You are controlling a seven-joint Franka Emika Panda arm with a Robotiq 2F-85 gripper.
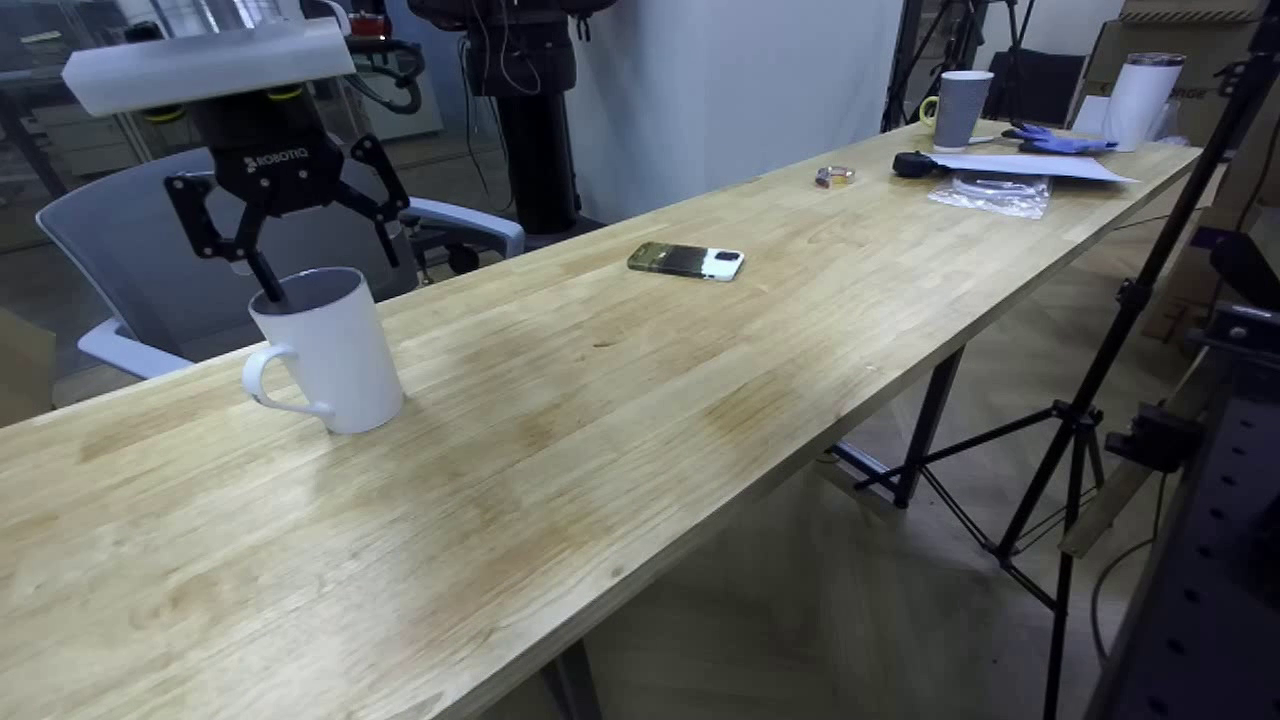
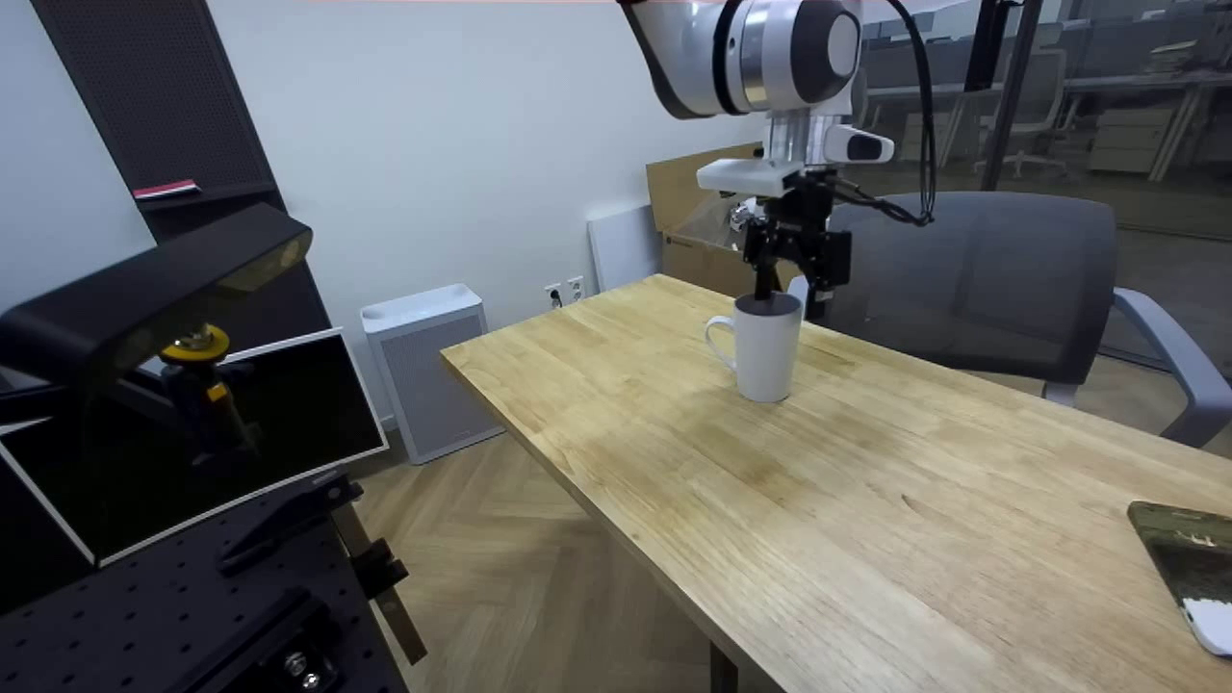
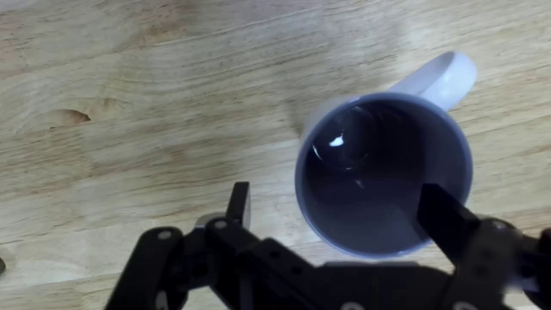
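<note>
A white mug (image 1: 342,366) with a grey inside stands upright near the table's back edge, its handle (image 1: 271,374) pointing left in exterior view 1. My gripper (image 1: 333,274) is at its rim with the fingers wide open. In the wrist view, the right finger (image 3: 444,222) reaches over the mug's opening (image 3: 372,175), and the left finger (image 3: 238,204) stands outside the mug, apart from its wall. Exterior view 2 shows the mug (image 2: 767,352) below the gripper (image 2: 791,289) too. Whether the inner finger touches the wall I cannot tell.
A phone (image 1: 686,260) lies farther along the table, with a small ring-like object (image 1: 834,176) beyond it. At the far end are a grey cup (image 1: 962,110), a white tumbler (image 1: 1143,102), blue gloves (image 1: 1056,140) and papers. A chair (image 2: 982,289) stands against the back edge.
</note>
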